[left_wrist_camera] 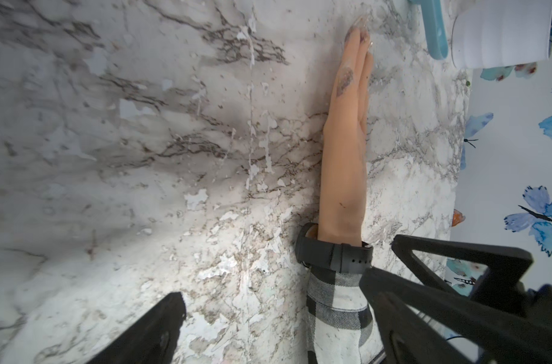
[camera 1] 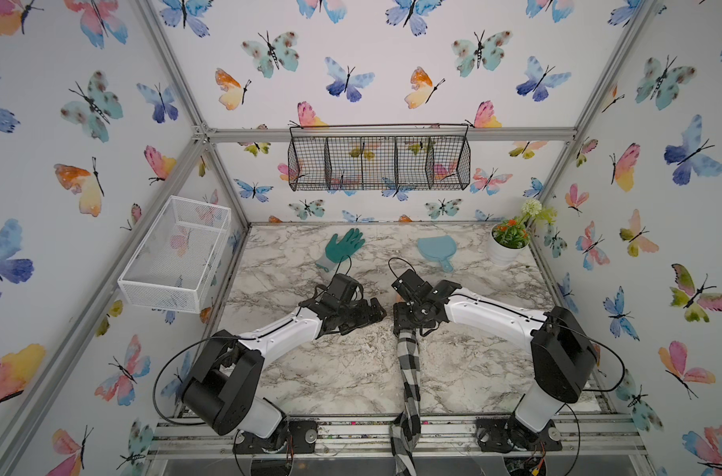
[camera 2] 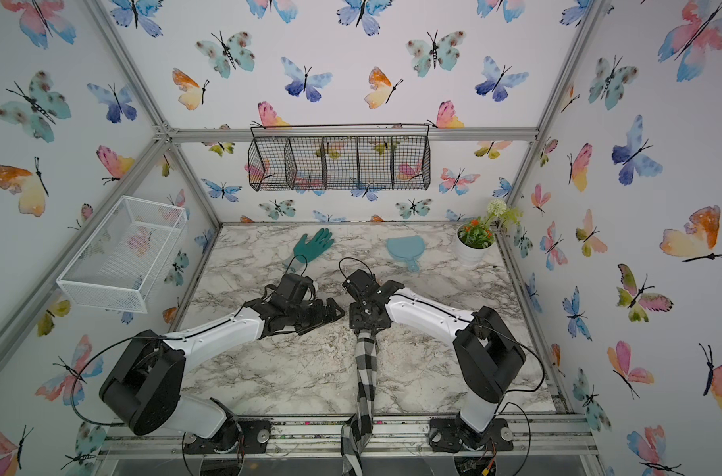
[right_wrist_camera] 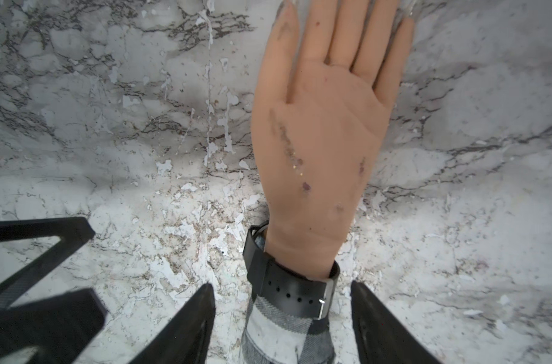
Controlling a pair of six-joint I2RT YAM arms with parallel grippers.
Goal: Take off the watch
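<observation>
A mannequin hand lies palm up on the marble table, its arm in a checked sleeve. A black strap watch circles the wrist at the sleeve's edge, buckle on top. My right gripper hovers over the watch, open, with fingertips either side of the wrist. My left gripper is open, beside the wrist on the left, with the watch ahead of it in the left wrist view. In both top views the grippers largely hide the hand and watch.
A teal glove, light blue dustpan and potted plant stand or lie at the back. A white mesh basket is on the left wall, a wire basket on the back wall. The table's sides are clear.
</observation>
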